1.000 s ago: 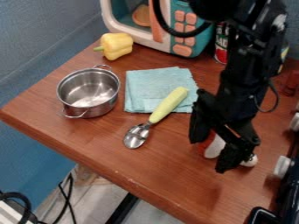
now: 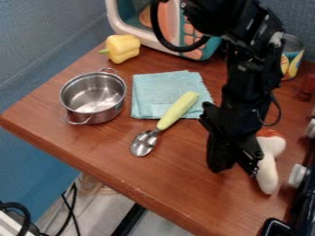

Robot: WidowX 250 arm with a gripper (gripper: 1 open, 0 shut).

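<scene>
My black gripper (image 2: 238,147) hangs low over the right part of the wooden table, just left of a white toy mushroom (image 2: 267,173) with a red-orange cap, partly hidden behind it. Whether the fingers are open or shut cannot be made out. A spoon (image 2: 182,105) with a yellow-green handle lies to the left, beside a folded light blue cloth (image 2: 157,88). A steel pot (image 2: 92,97) stands on the left of the table.
A yellow pepper (image 2: 122,48) and a toy microwave (image 2: 135,17) are at the back, a can (image 2: 290,57) at the back right. Black stove-like item (image 2: 297,207) along the right edge. The table's front middle (image 2: 147,184) is clear.
The gripper has shifted leftward from over the mushroom, which now shows more fully to its right, standing out from behind the arm.
</scene>
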